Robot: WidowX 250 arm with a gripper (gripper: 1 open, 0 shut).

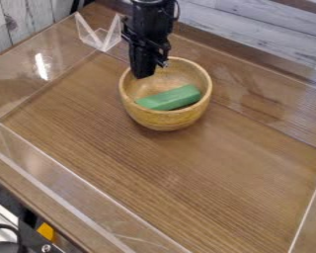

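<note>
My black gripper (142, 69) is at the rear left rim of a yellow bowl (165, 117), its tip just over the inside. It looks shut, with nothing visible between its fingers, though the tips are small and dark. A green block (170, 98) lies inside the bowl, to the right of and below the gripper.
The wooden table (158, 188) is clear in front and to the right. A clear plastic V-shaped holder (100, 32) stands at the back left. A white plank wall (273, 30) borders the back right, and the table's edge runs along the lower left.
</note>
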